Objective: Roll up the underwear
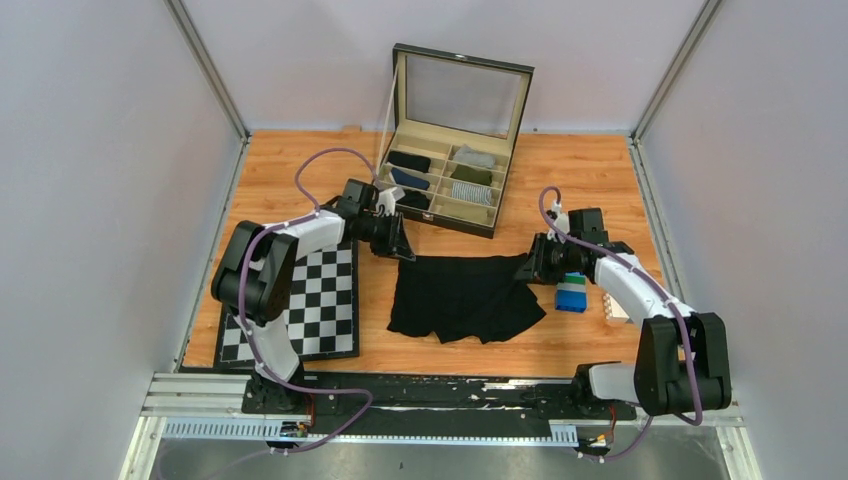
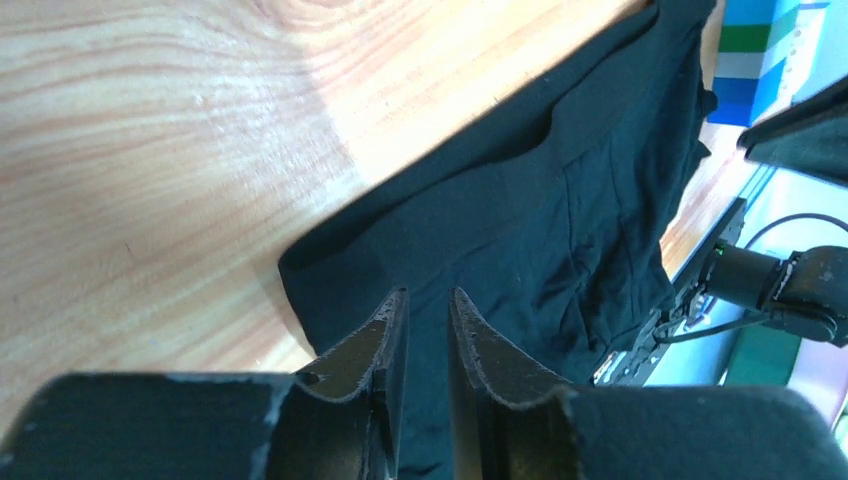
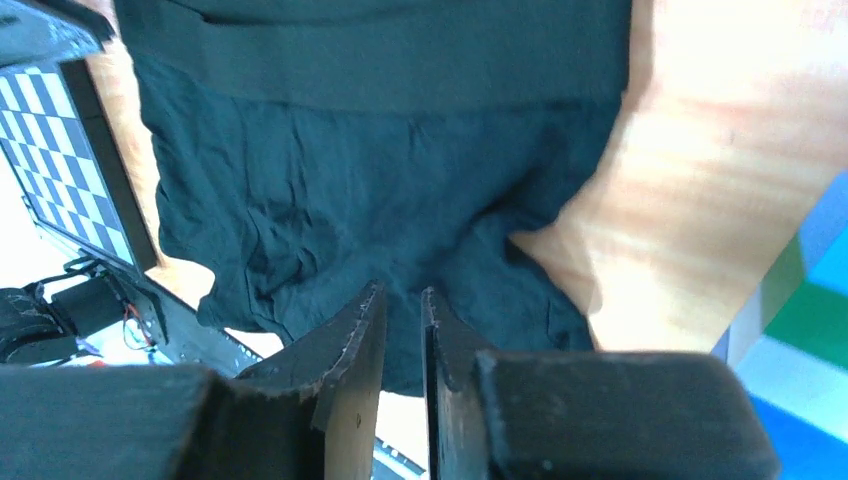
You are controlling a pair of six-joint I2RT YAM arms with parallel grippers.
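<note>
Black underwear (image 1: 460, 295) lies spread on the wooden table, its top band fairly straight, with creases toward the lower edge. My left gripper hangs over the band's left corner, its fingertips close together with a small gap and cloth below. My right gripper is over the garment's right side near the band, fingertips a narrow gap apart, cloth beneath. Whether either touches or pinches the fabric cannot be told.
An open organizer box (image 1: 462, 213) with rolled garments stands at the back. A checkered board (image 1: 320, 305) lies at the left. Blue-green blocks (image 1: 570, 298) and a white item (image 1: 616, 313) sit at the right.
</note>
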